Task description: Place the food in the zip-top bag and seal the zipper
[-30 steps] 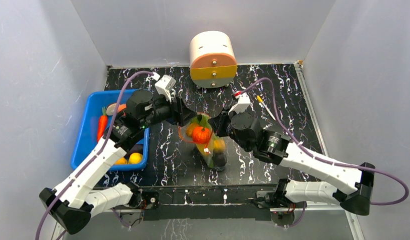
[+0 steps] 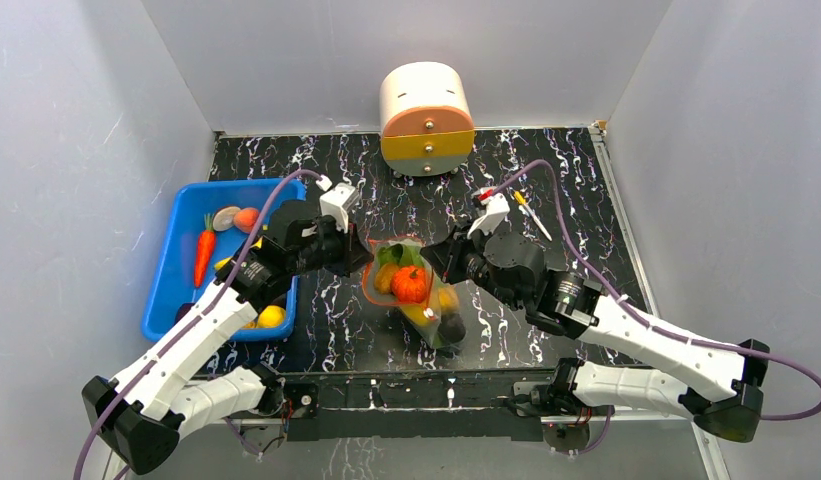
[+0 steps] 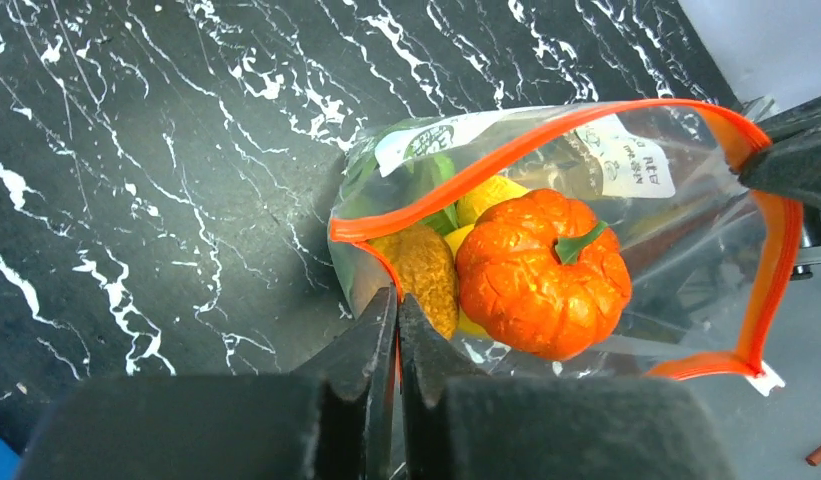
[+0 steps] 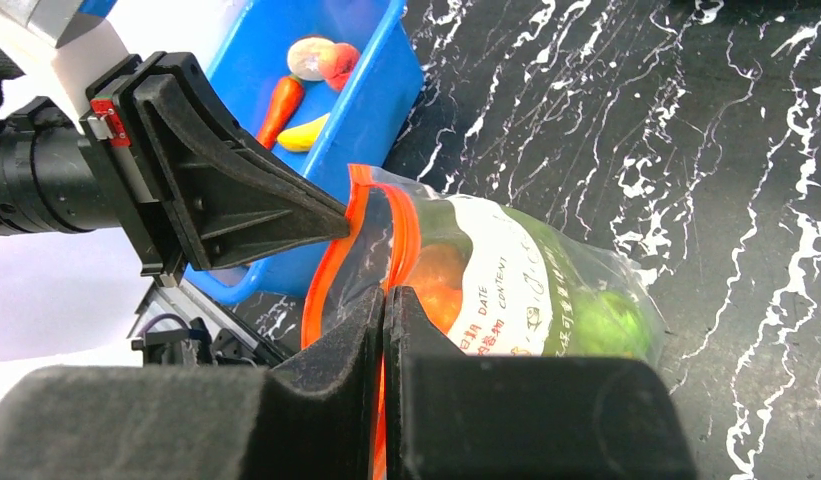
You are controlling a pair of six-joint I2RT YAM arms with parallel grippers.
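The clear zip top bag point(image 3: 686, 290) has an orange zipper rim, and its mouth gapes wide. Inside lie an orange pumpkin point(image 3: 541, 275), a brown-yellow potato-like piece point(image 3: 421, 272), and yellow and green food. My left gripper point(image 2: 366, 264) is shut on the rim at the bag's left side; in the left wrist view the orange edge runs between its fingers. On the opposite side, my right gripper point(image 2: 438, 268) is shut on the rim, a strip of orange showing between its fingers. The bag's lower end tilts toward the front right in the top view.
A blue bin point(image 2: 158, 290) at the left holds a carrot point(image 2: 204, 256), a lemon point(image 2: 271, 316) and other food. At the back stands a small drawer cabinet point(image 2: 427, 115). A yellow-handled tool point(image 2: 531, 215) lies at right. Marble counter in front of the cabinet is clear.
My left gripper has come down and left from above the bag's far rim to its left edge, and has shut on it. The right gripper and bag shifted slightly right.
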